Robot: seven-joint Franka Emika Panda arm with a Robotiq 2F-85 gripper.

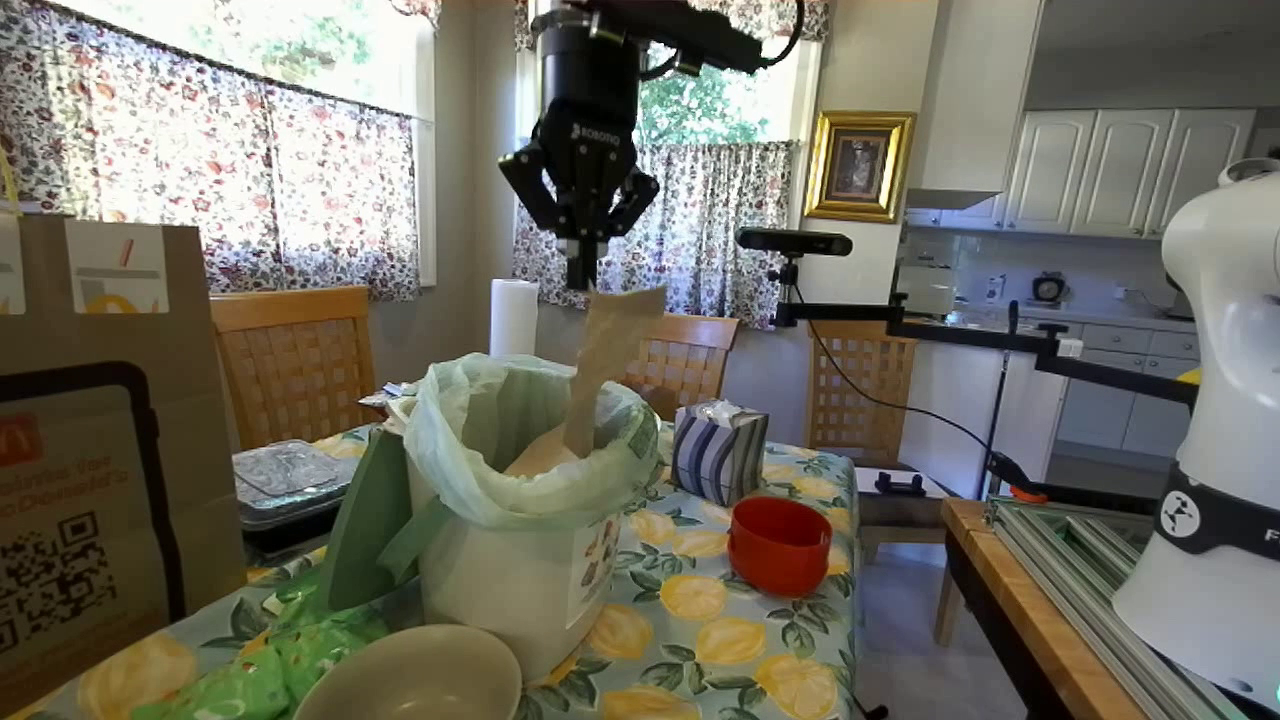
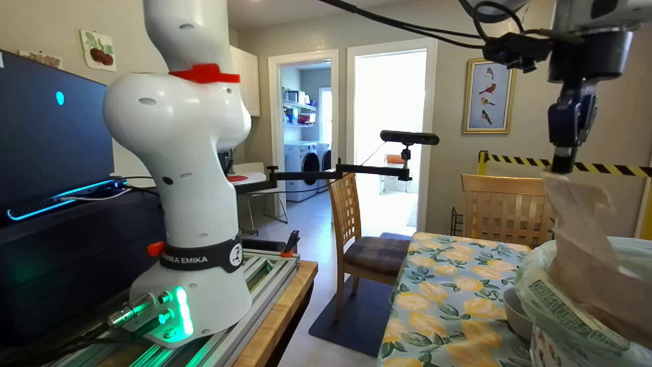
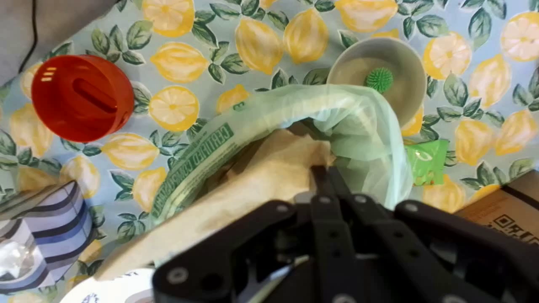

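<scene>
A crumpled brown paper piece [image 1: 596,366] hangs from my gripper [image 1: 582,282], whose fingers are closed together on its upper end. Its lower part is still inside the white bin [image 1: 504,588], which is lined with a pale green bag [image 1: 486,480]. In exterior view 2 the paper [image 2: 580,214] stretches from my gripper [image 2: 563,168] down past the bag's rim. Seen from the wrist, the paper [image 3: 268,171] slants across the bin opening, and the fingertips of my gripper meet its right end.
Right of the bin stand a striped tissue box [image 1: 720,456] and a red bowl [image 1: 780,546]. A beige bowl [image 3: 348,75] holding a green spiky ball [image 3: 379,80] sits close by the bin. A tall paper bag [image 1: 108,480] is at the left. A camera arm [image 1: 960,328] juts out.
</scene>
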